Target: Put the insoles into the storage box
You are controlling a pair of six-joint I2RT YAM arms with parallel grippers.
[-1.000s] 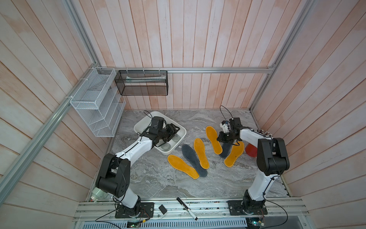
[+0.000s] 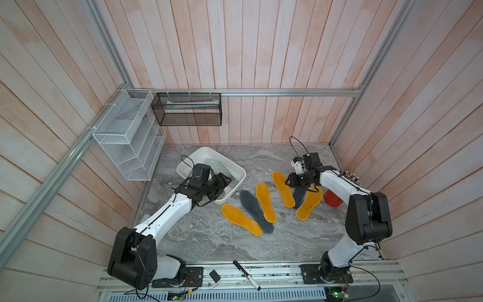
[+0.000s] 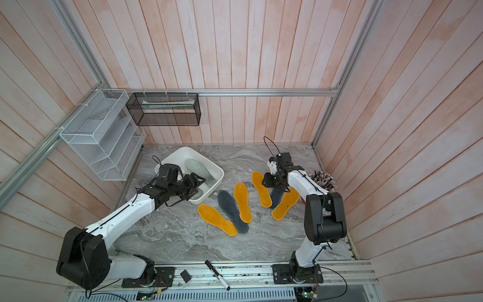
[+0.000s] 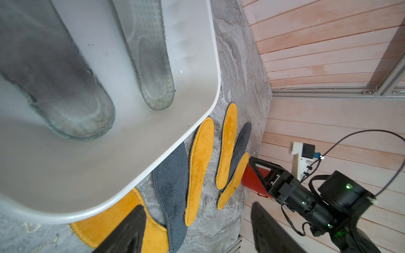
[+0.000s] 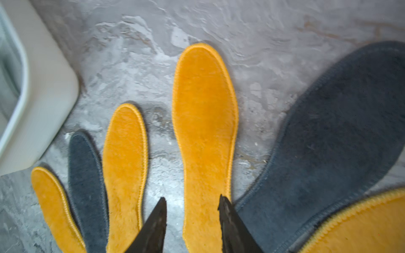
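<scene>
The white storage box [image 3: 216, 171] holds grey insoles [image 4: 150, 76], two visible in the left wrist view. My left gripper [image 2: 222, 183] is over the box, its fingers apart with nothing seen between them. On the marble table lie yellow insoles [image 2: 240, 219] and grey ones [image 2: 256, 210] in a loose row right of and in front of the box. My right gripper hangs open above the right-hand group, over the narrow end of an upright-pointing yellow insole [image 5: 204, 113], holding nothing.
A red container [image 2: 332, 198] stands at the right wall behind my right arm. White wire shelves [image 2: 123, 138] and a black mesh basket [image 2: 186, 115] hang at the back left. The table's front and back middle are clear.
My left arm has shifted left and toward the front over the box. My right arm has moved slightly, its elbow further right; the nearby yellow insole moved slightly forward earlier.
</scene>
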